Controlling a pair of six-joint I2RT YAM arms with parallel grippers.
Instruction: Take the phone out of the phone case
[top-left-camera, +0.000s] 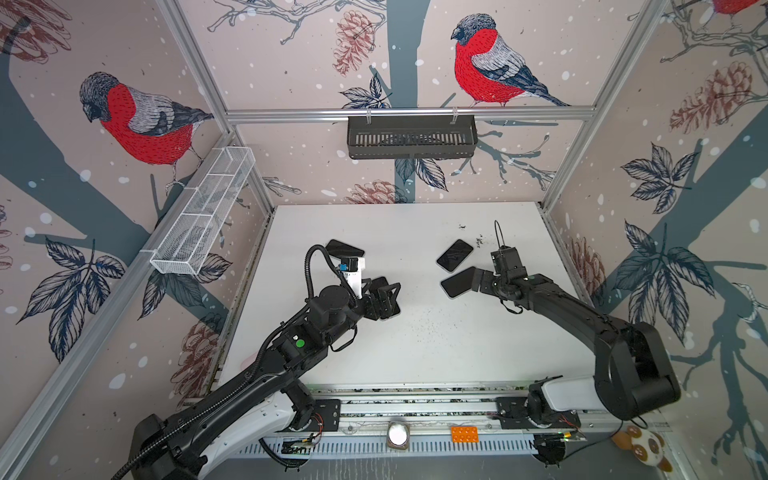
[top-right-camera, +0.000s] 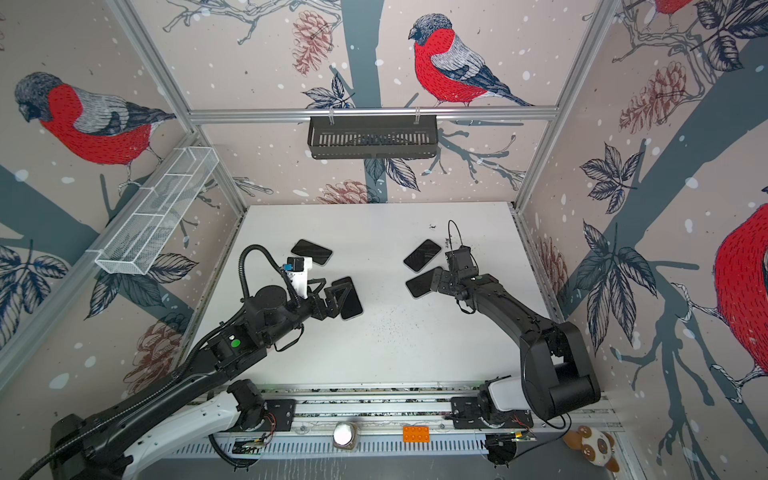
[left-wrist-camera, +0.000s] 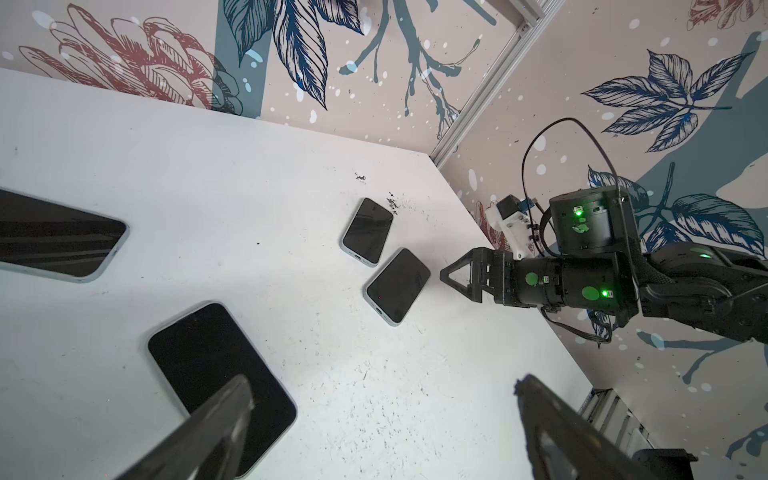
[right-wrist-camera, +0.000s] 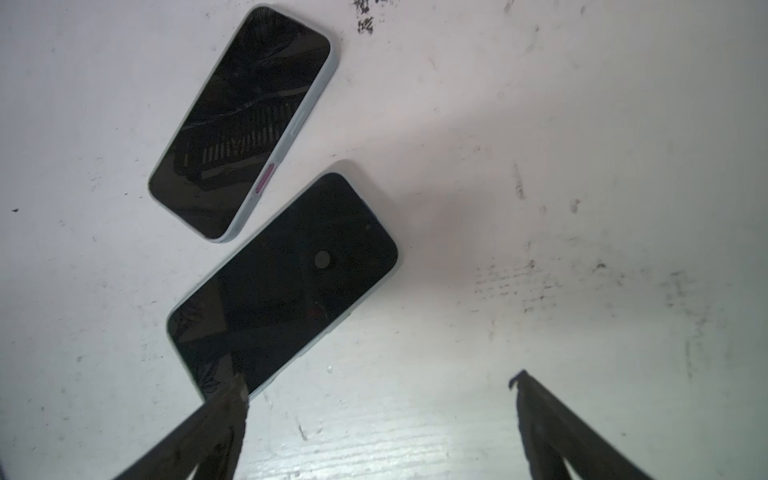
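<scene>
Four black-screened phones with pale edges lie flat on the white table; the views don't clearly show which have cases. At right, one phone (right-wrist-camera: 280, 288) lies below a smaller one (right-wrist-camera: 240, 124), pink side button visible. My right gripper is open just above the lower one's end, nothing between its fingers. At left, one phone (left-wrist-camera: 216, 376) lies under my left gripper, which is open and empty above the table. Another (top-right-camera: 312, 251) lies farther back.
The table (top-left-camera: 416, 344) is clear at the front and middle. A white mesh shelf (top-left-camera: 200, 212) hangs on the left wall, a dark basket (top-left-camera: 412, 137) on the back rail.
</scene>
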